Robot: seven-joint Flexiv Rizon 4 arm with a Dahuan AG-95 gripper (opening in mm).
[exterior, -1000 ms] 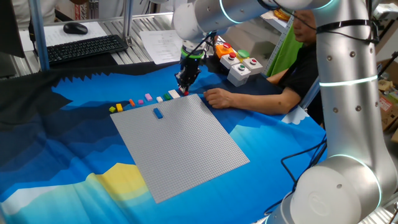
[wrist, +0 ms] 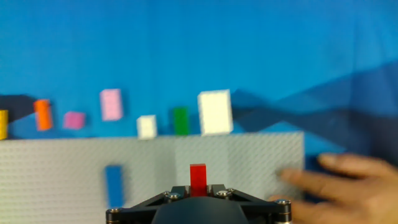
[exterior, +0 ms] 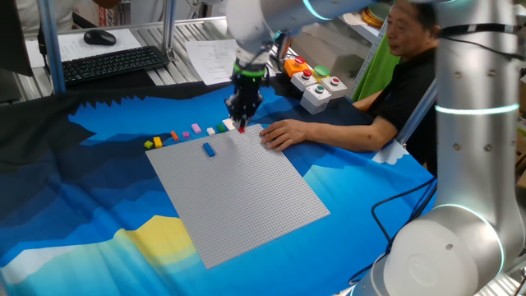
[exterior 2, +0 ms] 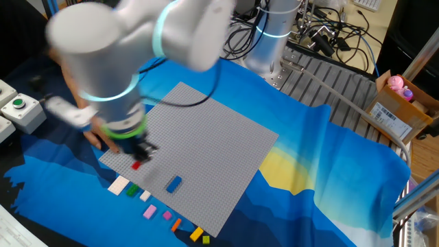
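Note:
A red brick [wrist: 198, 179] is pinched upright between the fingertips of my gripper, which is shut on it. In exterior view 2 the red brick [exterior 2: 136, 165] shows below the gripper [exterior 2: 140, 155], over the edge strip of the grey baseplate [exterior 2: 216, 130]. The wrist view suggests it hangs above the plate; the exact height is hard to tell. A blue brick [exterior: 209, 150] lies on the baseplate [exterior: 238, 197] close to the same edge, apart from my gripper.
Along the plate's edge on the blue cloth lie a white brick [wrist: 215, 112], a green brick [wrist: 180, 121], a pink brick [wrist: 111, 104] and several others. A person's hand [wrist: 342, 186] rests on the plate's corner, near my gripper. Most of the plate is bare.
The red brick has risen from beside the row and moved over the plate's edge in my gripper. The person's hand has moved onto the plate's corner.

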